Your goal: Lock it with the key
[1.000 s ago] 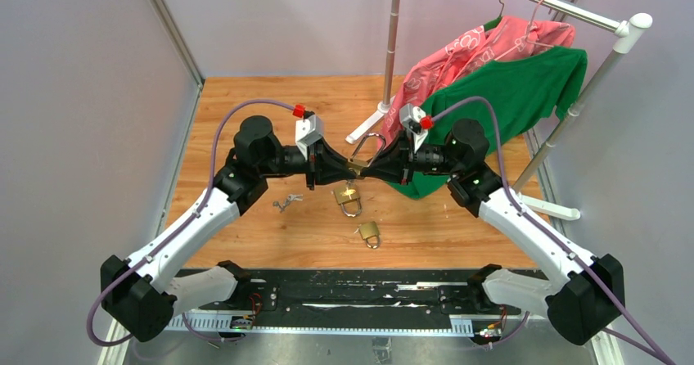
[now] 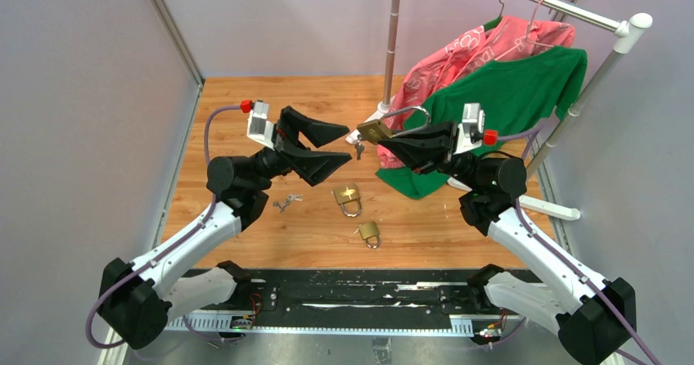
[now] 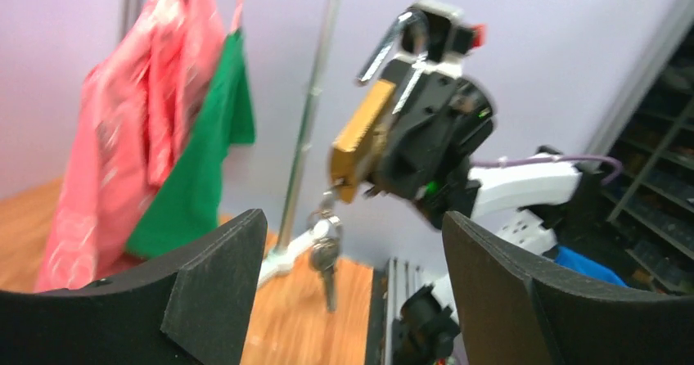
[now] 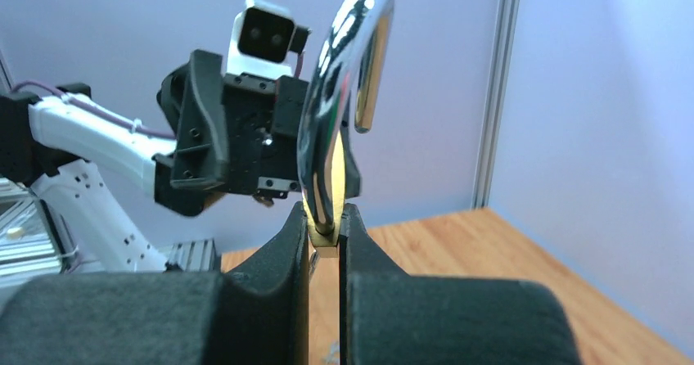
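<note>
My right gripper (image 2: 383, 141) is shut on a brass padlock (image 2: 372, 130), whose steel shackle (image 4: 340, 70) is open and points up. A key (image 2: 358, 149) hangs just below the padlock, blurred in the left wrist view. My left gripper (image 2: 348, 141) stands open to the left of the padlock, apart from it, nothing between its fingers. On the wooden table (image 2: 213, 177) lie two padlocks (image 2: 346, 196) (image 2: 368, 234) and some loose keys (image 2: 287, 203).
A clothes rack (image 2: 601, 76) with pink clothing (image 2: 442, 66) and a green shirt (image 2: 491, 95) fills the back right, close behind my right gripper. The table's left part and front are mostly free.
My left gripper has opened and backed away from the padlock. The right arm has lifted and moved right with the padlock, turning it, and the key now shows below it.
</note>
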